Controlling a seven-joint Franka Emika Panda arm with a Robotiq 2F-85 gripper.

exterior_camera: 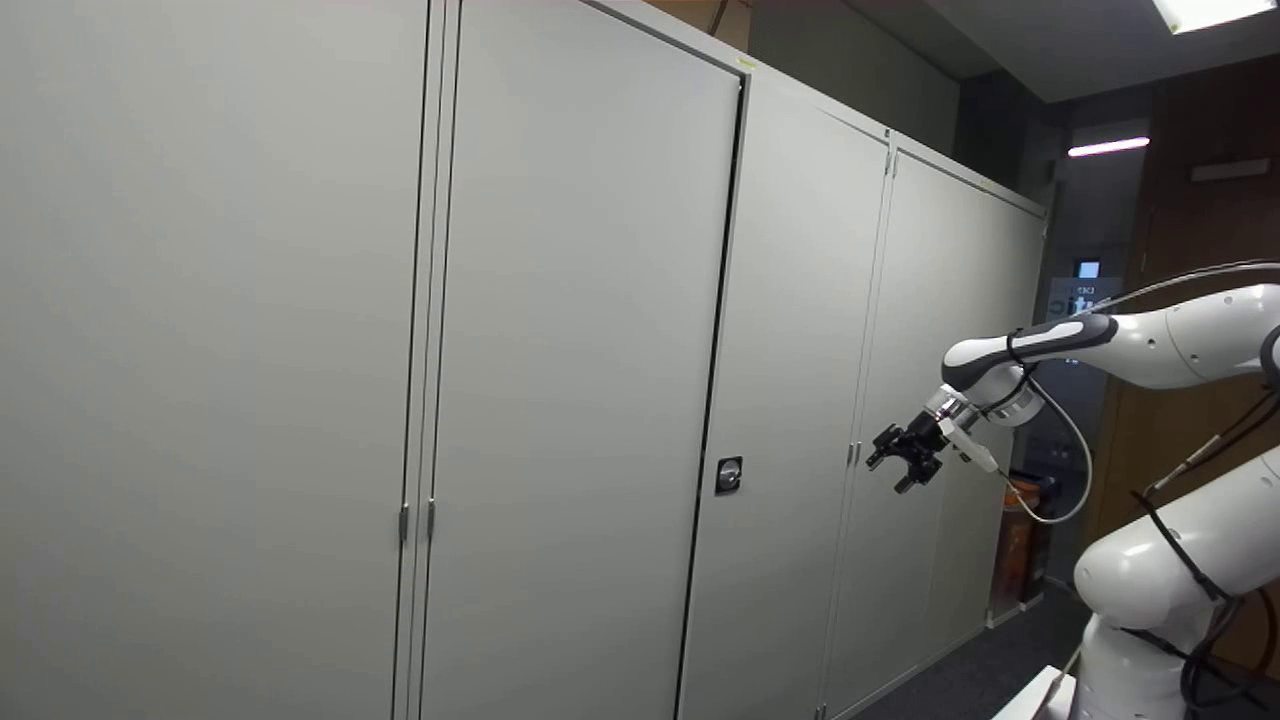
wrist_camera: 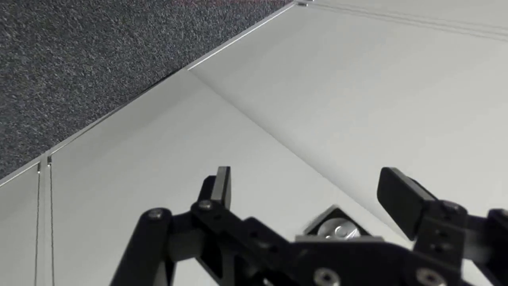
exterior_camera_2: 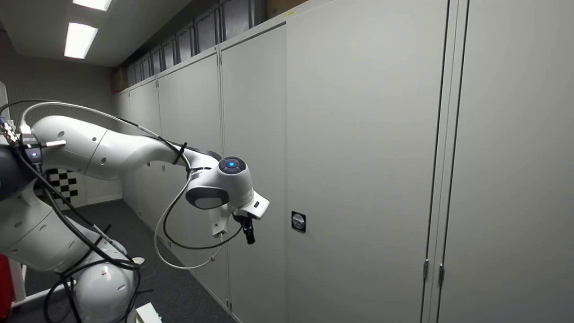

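Observation:
A tall grey cabinet door [exterior_camera: 792, 300] carries a round silver lock handle in a black square plate [exterior_camera: 729, 475]. My gripper [exterior_camera: 899, 466] hangs in front of the cabinets, to the right of that handle in exterior view 1 and apart from it. In the wrist view the fingers stand wide open with nothing between them; the left fingertip [wrist_camera: 222, 188] and right fingertip [wrist_camera: 402, 200] both show. The handle [wrist_camera: 339, 229] appears low between the fingers, partly hidden by the gripper body. From exterior view 2, only part of the gripper's dark fingers [exterior_camera_2: 248, 231] shows, left of the handle [exterior_camera_2: 298, 221].
Grey cabinets run in a long row, their doors flush or nearly so, with a dark seam [exterior_camera: 717, 348] beside the handle's door. Dark carpet [wrist_camera: 95, 57] lies along their base. A loose cable [exterior_camera_2: 158, 237] loops below the wrist. Open air separates the arm from the doors.

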